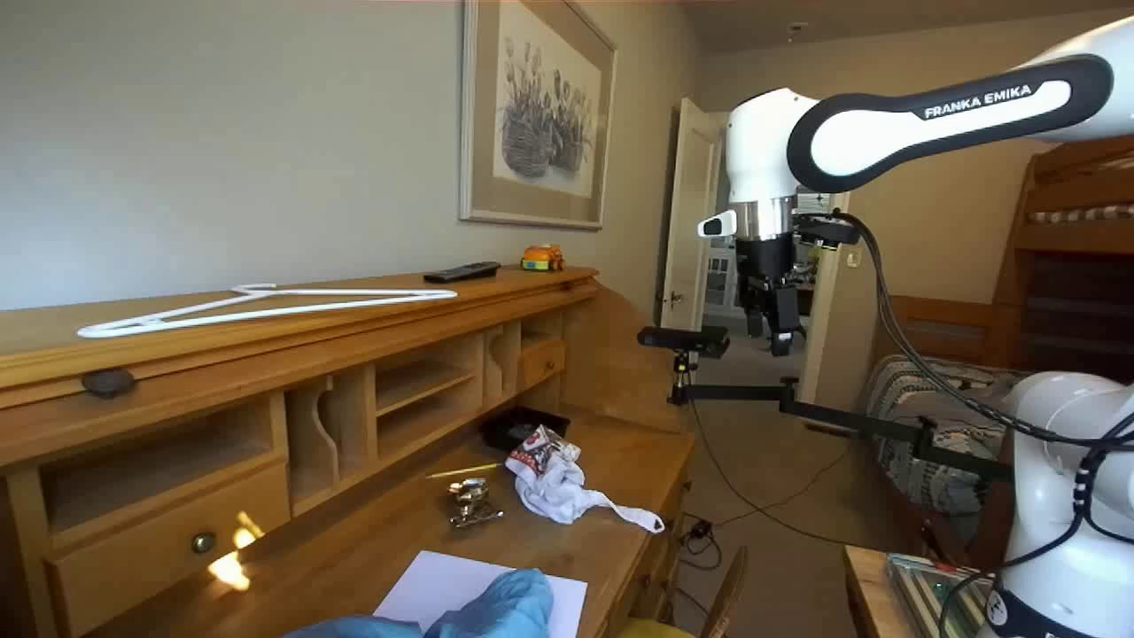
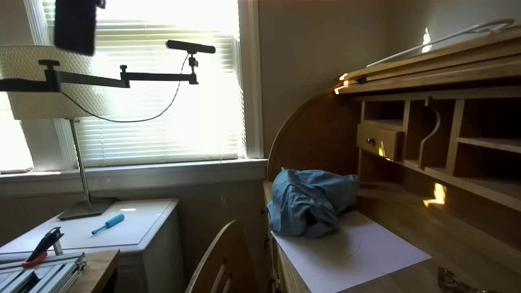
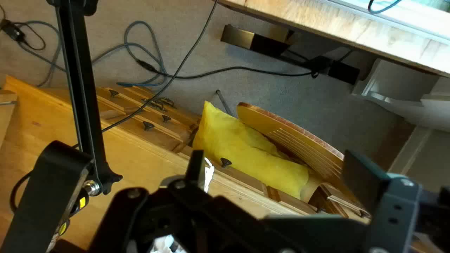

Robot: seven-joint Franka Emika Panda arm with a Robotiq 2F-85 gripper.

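High above the floor, to the right of the desk in exterior view 1, my gripper (image 1: pixel 767 331) points downward. In the wrist view its fingers (image 3: pixel 194 170) stand wide apart with nothing between them, so it is open. A roll-top desk holds a white sheet of paper (image 2: pixel 361 256) with a crumpled blue cloth (image 2: pixel 312 200) partly over it. Farther along the desktop lie a white cloth (image 1: pixel 558 494), a printed wrapper (image 1: pixel 544 448), a shiny metal object (image 1: pixel 473 501), a yellow pencil (image 1: pixel 463 471) and a black tray (image 1: pixel 523 425).
On the desk's top ledge are a white hanger (image 1: pixel 287 303), a black remote (image 1: pixel 463 272) and an orange toy vehicle (image 1: pixel 542 257). A camera arm (image 1: pixel 850 413) reaches across below my gripper. A chair (image 3: pixel 291 135) with a yellow cushion (image 3: pixel 240 147) stands against the desk.
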